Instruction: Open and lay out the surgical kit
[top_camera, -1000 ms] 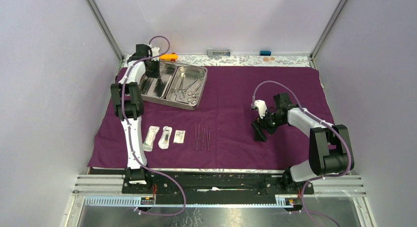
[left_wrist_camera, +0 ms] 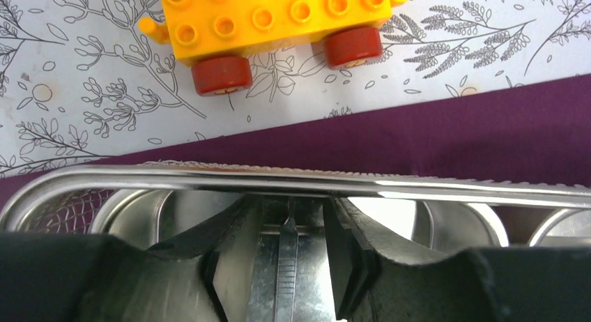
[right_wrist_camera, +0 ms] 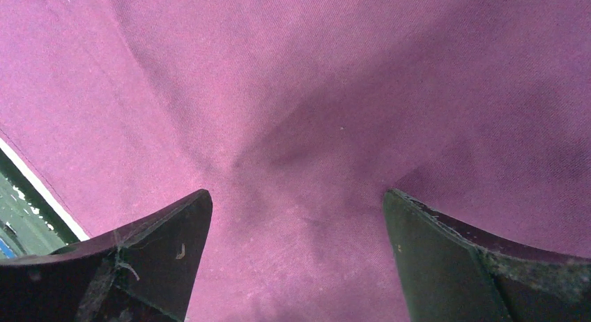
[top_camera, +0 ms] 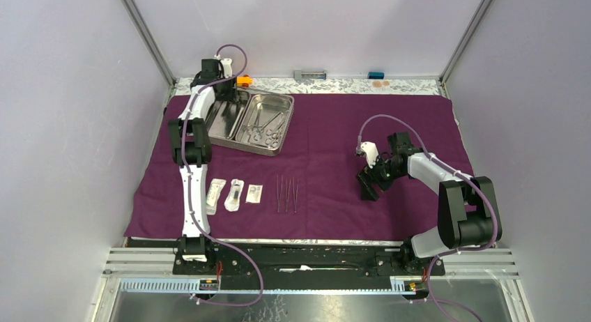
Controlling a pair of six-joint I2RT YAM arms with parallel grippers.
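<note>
A steel tray (top_camera: 279, 149) stands at the back left, split into two compartments. Over the far end of its left one is my left gripper, open, its fingers apart around a slim ridged metal instrument (left_wrist_camera: 286, 280) without visibly closing on it. Several ring-handled instruments (top_camera: 267, 127) lie in the right compartment. In front, on the purple cloth, rest three sealed packets, one long (top_camera: 215, 196), one rounded (top_camera: 235, 195) and one small square (top_camera: 254, 194), beside a row of slim metal instruments (top_camera: 287, 195). My right gripper is open above bare cloth, holding nothing.
Just beyond the tray's back rim stands a yellow toy-brick vehicle with red wheels (left_wrist_camera: 279, 19). A grey box (top_camera: 309, 74) and a blue block (top_camera: 375, 75) sit along the back edge. The cloth's middle and right are clear, apart from my right arm.
My left gripper has shifted right and slightly back over the tray's left compartment, a small distance. The right arm, packets and instruments on the cloth stay put.
</note>
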